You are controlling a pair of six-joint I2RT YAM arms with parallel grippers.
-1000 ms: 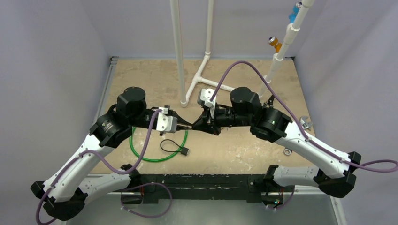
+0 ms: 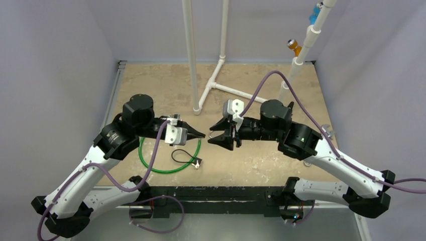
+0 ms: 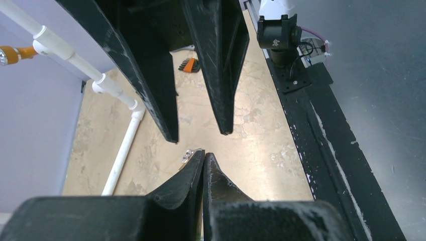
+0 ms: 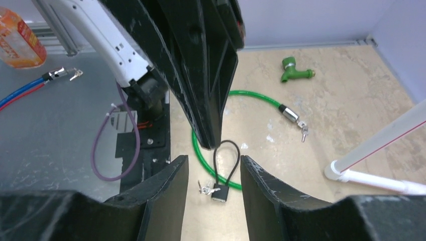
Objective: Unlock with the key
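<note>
A small black padlock [image 4: 219, 193] with a thin dark cable loop lies over the green cable lock [image 2: 176, 171] on the board. Silver keys [image 4: 206, 189] show right beside the padlock in the right wrist view; in the top view they overlap its lower edge. A second set of keys [image 4: 304, 130] sits at the metal end of the green lock. My left gripper is shut, with no key visible between its fingertips. Facing it, my right gripper [image 2: 210, 136] stands open, its fingers parted and empty in the right wrist view.
White pipes [image 2: 193, 70] rise behind the arms. A green tap [image 4: 296, 70] lies on the board. To the right are a wrench [image 2: 327, 131] and an orange brush [image 3: 190, 65]. A small shiny thing [image 3: 188, 155] beyond the left fingertips is unclear.
My right gripper has opened and drawn back to the right, away from the left gripper. The left arm is nearly still.
</note>
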